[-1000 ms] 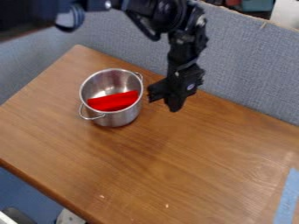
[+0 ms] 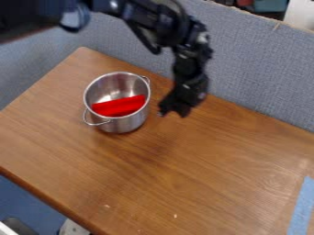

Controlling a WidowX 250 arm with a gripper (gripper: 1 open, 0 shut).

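Observation:
A steel pot point(image 2: 95, 93) with wire handles stands on the left half of the wooden table. A red object point(image 2: 117, 106) lies inside it. My black gripper point(image 2: 181, 107) is just right of the pot, over the table, motion-blurred. Its fingers are too blurred to read, and nothing held is visible.
A grey padded wall point(image 2: 252, 73) runs along the back of the table. A light blue strip point(image 2: 299, 211) lies at the lower right edge. The front and right of the table are clear.
Over the last second my gripper moved slightly down. The pot and red object look unchanged.

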